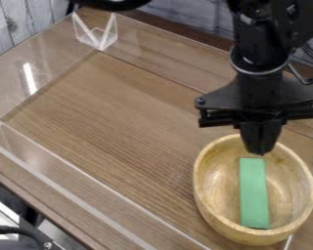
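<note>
A wooden bowl [214, 186] sits at the lower right of the table, holding a green rectangular block [253, 200]. My black gripper [258, 146] hangs just over the bowl's back part, its narrow black tip pointing down above the block's far end. The tip looks shut, with nothing visible between its fingers. Whether it touches anything in the bowl cannot be told.
The wooden table [107, 137] is bare across the middle and left. A clear plastic holder [97, 31] stands at the back left. Dark cables run along the top and near edges.
</note>
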